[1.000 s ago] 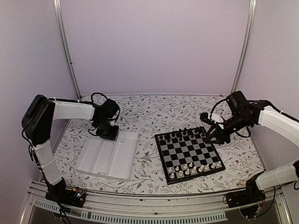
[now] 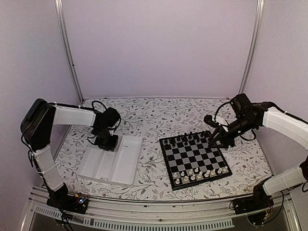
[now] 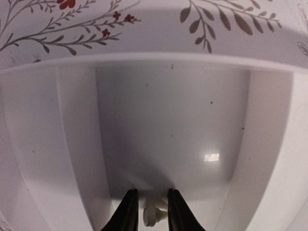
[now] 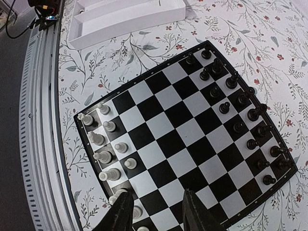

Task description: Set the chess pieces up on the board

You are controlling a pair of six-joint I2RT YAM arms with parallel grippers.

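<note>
In the left wrist view my left gripper is down in a compartment of the white tray [image 3: 269, 125], with a white chess piece [image 3: 150, 216] lying between its fingers; whether they grip it is hard to see. The chessboard [image 4: 178, 159] carries white pieces [image 4: 109, 174] along one side and black pieces [image 4: 255, 113] along the opposite side. My right gripper hangs over the board near the white pieces, fingers apart with no piece visibly held.
The tray stands on the left of the flowered table [image 2: 159, 115], apart from the board. The back middle of the table is clear. Walls surround the table.
My left gripper has shifted slightly toward the front of the tray. The right arm has barely moved; the board looks the same.
</note>
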